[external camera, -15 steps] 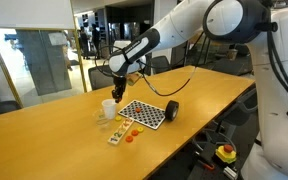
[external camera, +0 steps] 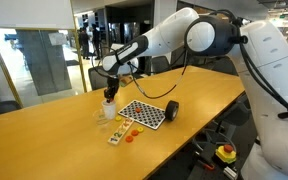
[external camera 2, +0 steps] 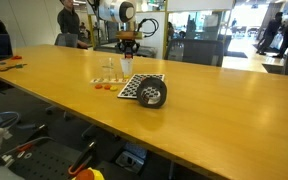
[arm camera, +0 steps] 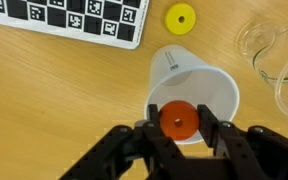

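An orange disc [arm camera: 179, 120] sits between the fingertips of my gripper, which is shut on it. Directly below is the open mouth of a white cup [arm camera: 222, 92], seen in the wrist view with the disc over its opening. Exterior view 1 has the gripper [external camera: 110, 92] just above the upright white cup [external camera: 109, 110], its tips at about rim height. How far the disc reaches inside the cup I cannot tell. From the other side, in exterior view 2, the cup [external camera 2: 127, 67] stands under the arm's end.
A checkered board [external camera: 144, 114] lies right of the cup, with a black roll [external camera: 172, 110] beyond it. Clear glassware [arm camera: 276, 62] stands close beside the cup. A yellow disc [arm camera: 180, 18] and several other discs lie nearby. The left side of the table [external camera: 44, 135] is clear.
Over the last second my gripper has come slightly left in exterior view 1, from just right of the cup to over its mouth. The cup and board have stayed in place.
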